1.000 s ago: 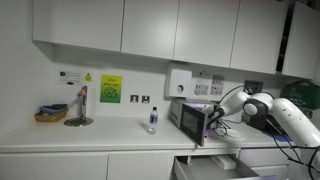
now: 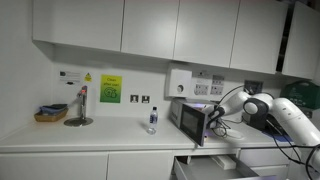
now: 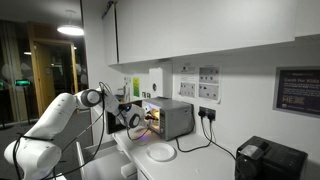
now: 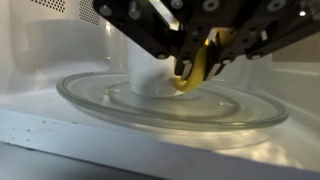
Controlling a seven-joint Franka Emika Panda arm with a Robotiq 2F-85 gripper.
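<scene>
In the wrist view my gripper is inside the microwave, low over the round glass turntable [image 4: 250,112]. Its fingers are shut on a yellow thing [image 4: 191,84], whose shape is mostly hidden by the fingers. Right behind it stands a white cup-like object [image 4: 148,72] on the turntable; whether the yellow thing is part of it I cannot tell. From the second exterior view the microwave [image 3: 176,120] stands on the counter with a lit interior. The first exterior view shows its dark open door [image 2: 192,123], with my arm [image 2: 233,103] reaching in behind it.
A white plate [image 3: 161,152] lies on the counter in front of the microwave. A black toaster-like appliance [image 3: 270,160] sits farther along. Toward the sink tap [image 2: 82,104] stands a bottle [image 2: 153,120]. Below the microwave a drawer [image 2: 210,168] is pulled open.
</scene>
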